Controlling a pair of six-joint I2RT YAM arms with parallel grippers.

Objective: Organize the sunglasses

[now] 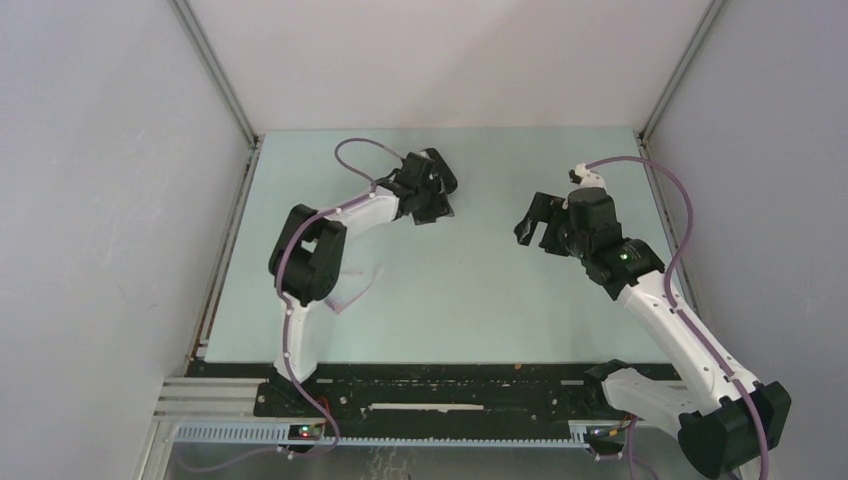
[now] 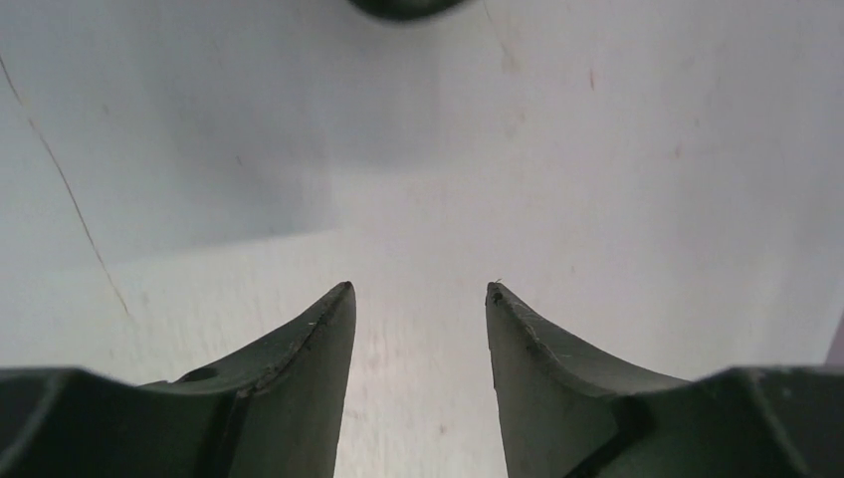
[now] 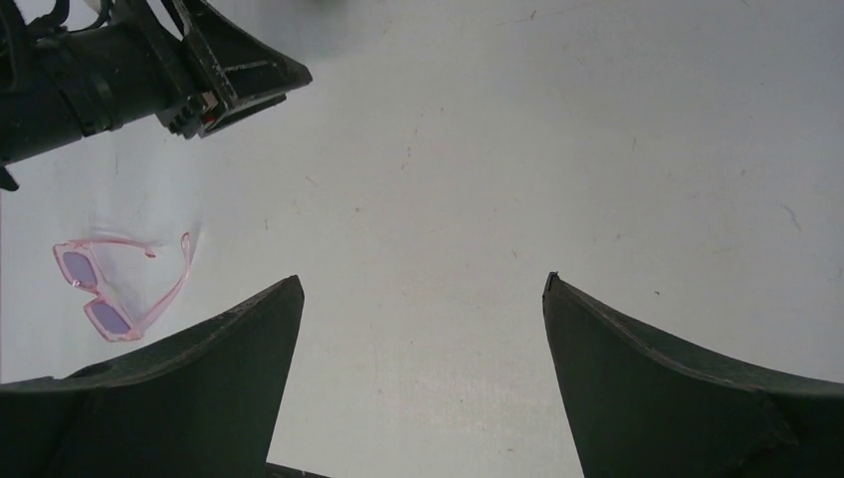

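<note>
Pink sunglasses [image 3: 107, 299] with purple lenses lie unfolded on the left part of the table, partly hidden under the left arm in the top view. A black object [image 1: 443, 168] lies at the back, partly behind my left gripper; its edge shows at the top of the left wrist view. The left fingertips stand apart over bare table, nothing between them. My right gripper hangs open over the right half of the table, with nothing between its fingers.
The table [image 1: 460, 300] is bare in its middle and front. Side walls with rails border it, and a dark strip runs along the front edge.
</note>
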